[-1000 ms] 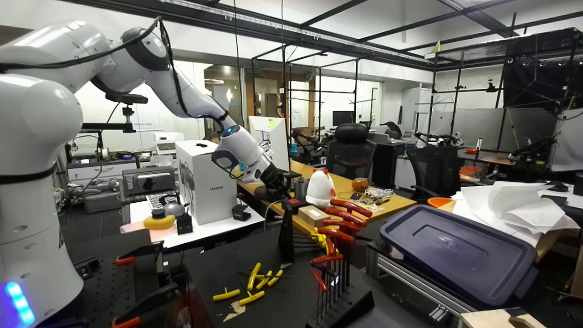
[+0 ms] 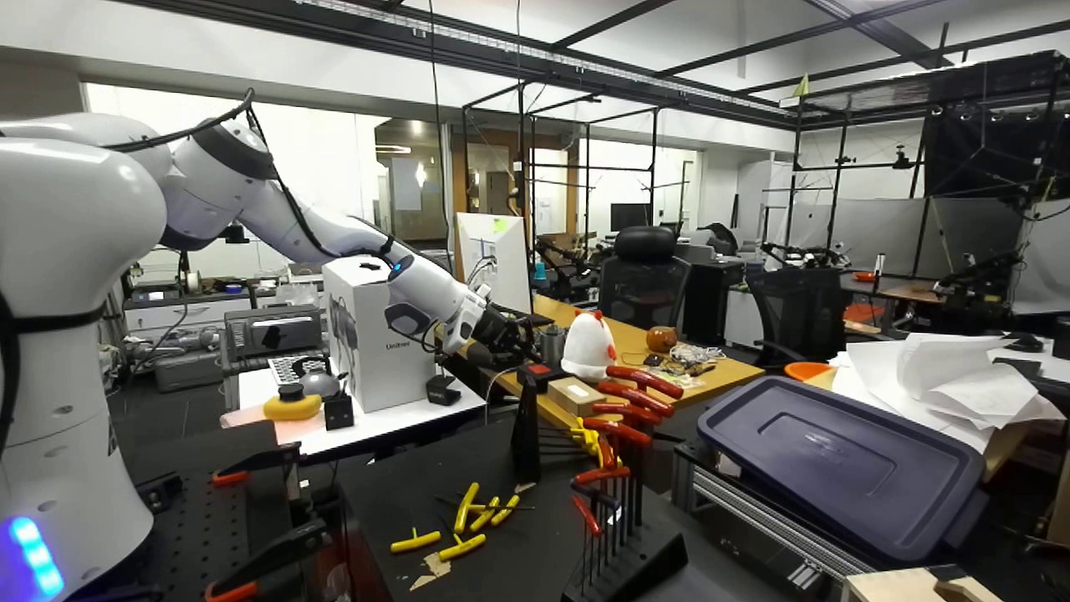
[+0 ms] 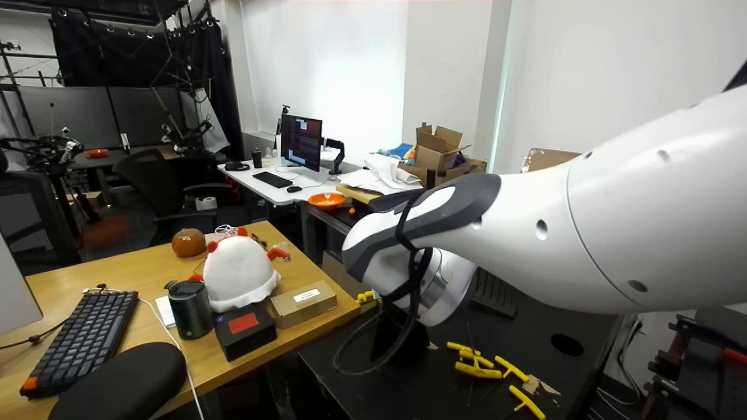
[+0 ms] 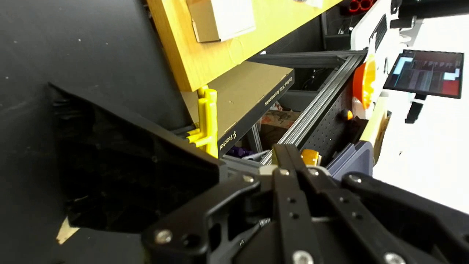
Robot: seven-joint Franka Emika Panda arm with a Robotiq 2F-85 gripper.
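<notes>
My gripper is shut in the wrist view, with nothing visible between its fingers. Exterior view 1 has the same gripper [image 2: 533, 351] over the far end of the black table, near a black upright stand [image 2: 526, 431]. Yellow T-handles [image 4: 207, 118] stick out past that stand in the wrist view, apart from the fingertips. Several loose yellow T-handle keys [image 2: 467, 507] lie on the black table [image 2: 391, 482]. Red-handled T-keys [image 2: 627, 413] stand upright in a black rack [image 2: 642, 562] at the front. Exterior view 2 has the gripper hidden behind the arm.
Beyond the black table, a wooden desk [image 3: 308, 329] holds a small cardboard box [image 3: 303, 304], a white plush toy [image 3: 238, 269], a black box [image 3: 243, 329] and a dark cup [image 3: 190, 308]. A dark blue lid [image 2: 843, 461] lies to the right. The near middle of the black table has loose yellow T-handle keys on it.
The arm's upper links and elbow have come down. The forearm now lies flatter, and the gripper points less steeply downward near the same spot. The keys and desk objects have not moved.
</notes>
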